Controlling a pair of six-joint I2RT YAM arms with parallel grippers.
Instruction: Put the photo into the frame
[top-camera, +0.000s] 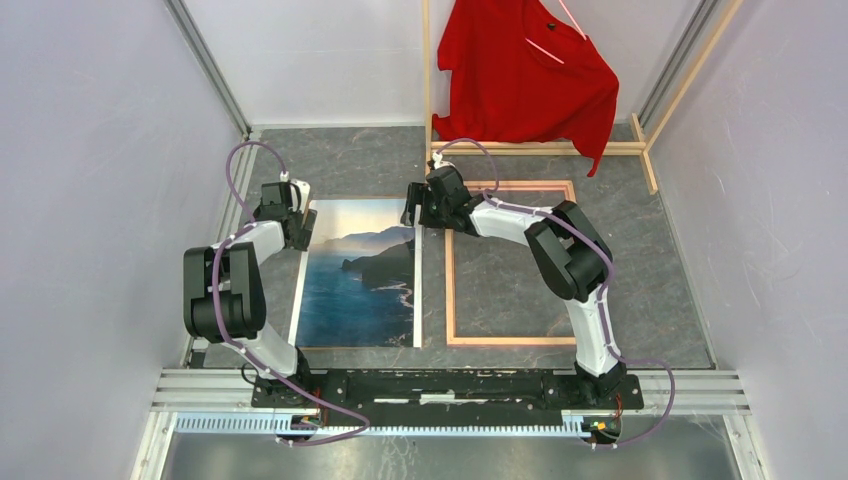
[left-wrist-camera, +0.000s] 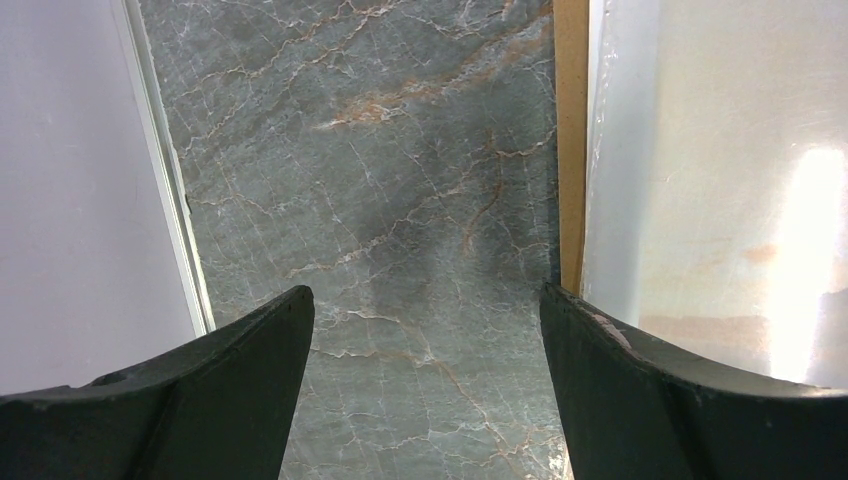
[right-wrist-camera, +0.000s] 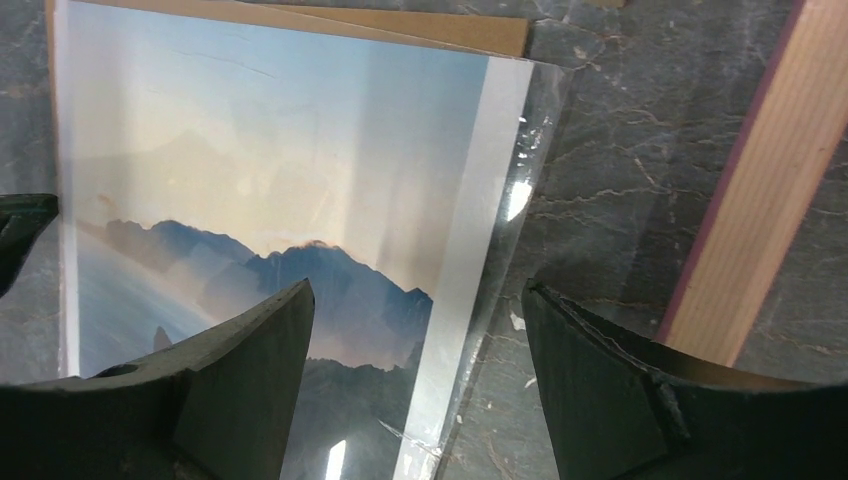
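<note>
The seascape photo (top-camera: 355, 290) in a clear sleeve lies on the floor, a brown board under it showing along its edges. The empty wooden frame (top-camera: 510, 341) lies to its right. My left gripper hangs low over the photo's left edge, open, with that edge near its right finger. My right gripper is open over the photo's upper right edge, where the sleeve's clear margin shows between its fingers; the frame's wooden side (right-wrist-camera: 760, 180) is beside it.
A red shirt (top-camera: 520, 70) hangs on a wooden rack (top-camera: 640, 150) at the back. Walls enclose both sides, the left one close to my left gripper. Bare marble floor shows right of the frame.
</note>
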